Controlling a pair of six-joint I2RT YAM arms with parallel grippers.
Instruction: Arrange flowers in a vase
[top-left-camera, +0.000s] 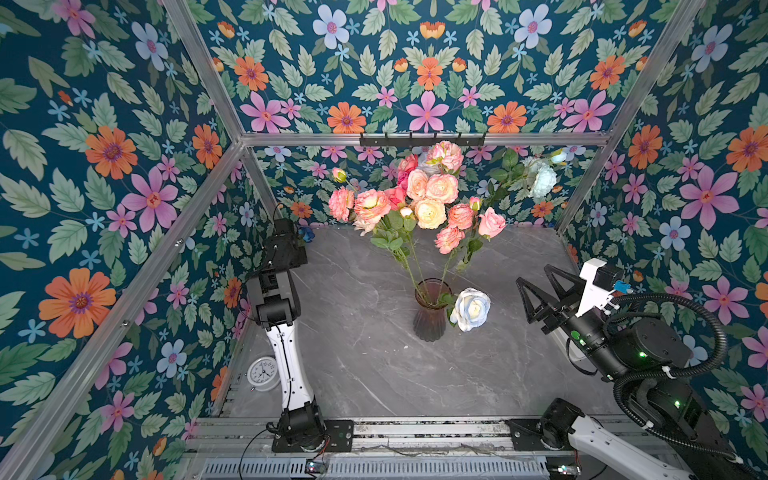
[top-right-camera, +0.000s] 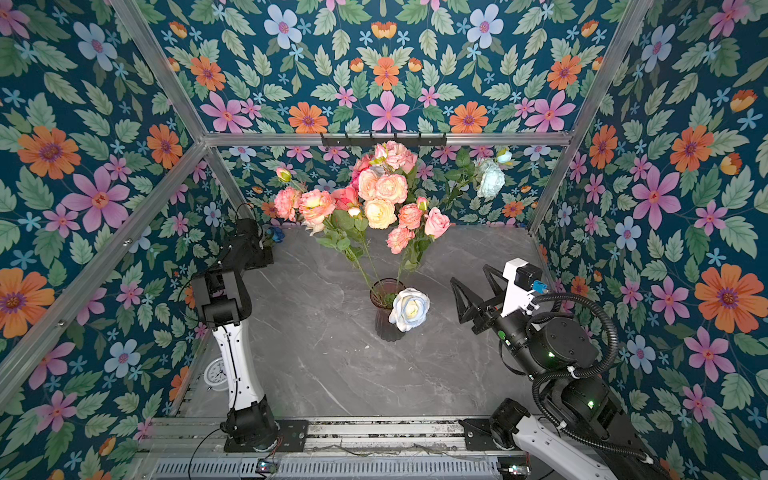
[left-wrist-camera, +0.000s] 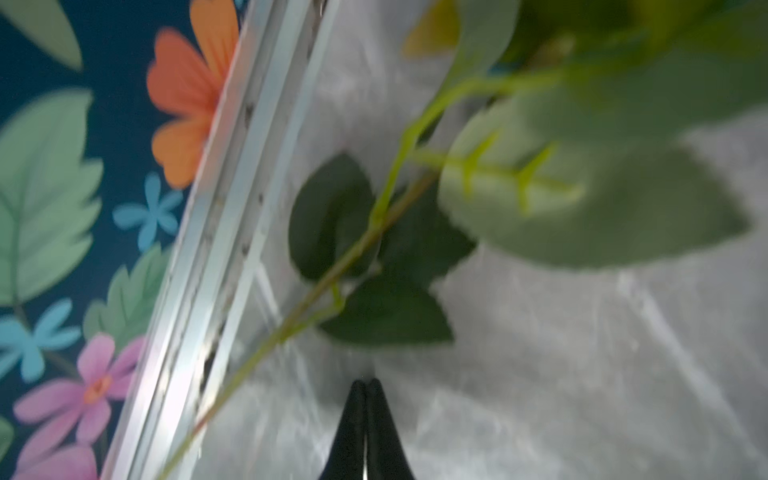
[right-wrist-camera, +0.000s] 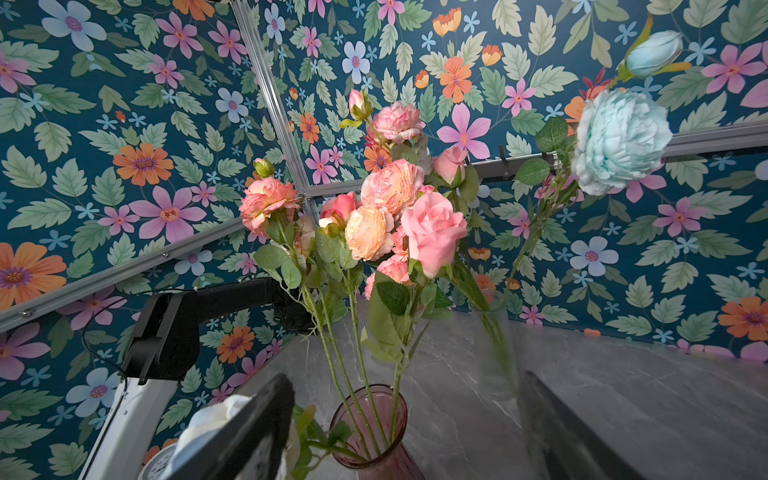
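Note:
The dark ribbed vase (top-left-camera: 429, 324) stands mid-table, full of pink, peach and coral flowers (top-left-camera: 430, 200). A pale blue-white rose (top-left-camera: 472, 309) hangs low over its right rim. At the far left, my left gripper is shut, its fingertips touching with nothing between them. The blue rose stem (left-wrist-camera: 320, 288), leafy and green, runs diagonally across the left wrist view, beyond and outside those fingers; its bloom is out of that view. To the right of the vase my right gripper (top-left-camera: 533, 274) is open and empty, its two fingers (right-wrist-camera: 260, 424) spread wide.
Behind the pink bouquet, a clear glass vase (right-wrist-camera: 496, 344) holds a pale teal flower (right-wrist-camera: 622, 142). A white clock (top-left-camera: 263, 373) lies beside the left arm. Metal rails border the table. Grey tabletop (top-left-camera: 360, 360) is bare in front of the vase.

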